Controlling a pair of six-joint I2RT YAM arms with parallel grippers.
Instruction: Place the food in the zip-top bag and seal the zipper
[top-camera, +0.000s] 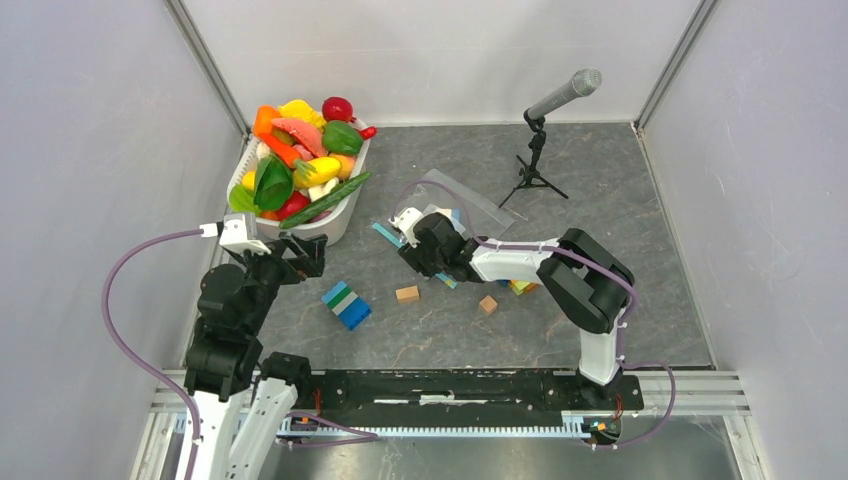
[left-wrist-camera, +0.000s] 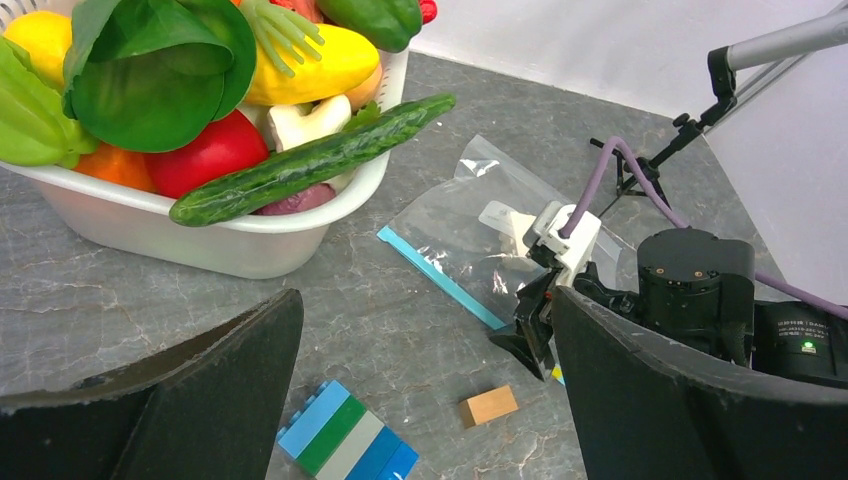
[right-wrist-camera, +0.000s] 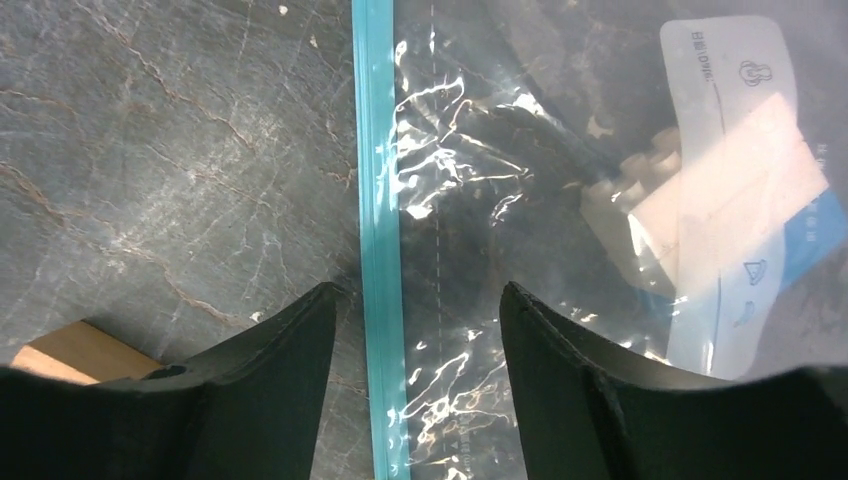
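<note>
The clear zip bag (left-wrist-camera: 470, 215) lies flat on the grey table, its blue zipper strip (right-wrist-camera: 380, 240) toward the near side. Inside it, behind a pale label, sits a block-like item (right-wrist-camera: 725, 195) in cream and blue. My right gripper hovers over the zipper strip, which runs between its parted fingers; nothing is gripped. From above, the right gripper (top-camera: 415, 262) covers part of the bag and strip. Off to the left, near the basket, my left gripper (top-camera: 310, 255) stands open and empty, its fingers (left-wrist-camera: 190, 390) framing table with blocks on it.
A white basket (left-wrist-camera: 270, 245) heaped with toy vegetables stands at back left. A striped block stack (top-camera: 346, 305) and small wooden blocks (left-wrist-camera: 488, 407) lie on the near side. The microphone stand (top-camera: 535, 160) occupies the back right; table further right is clear.
</note>
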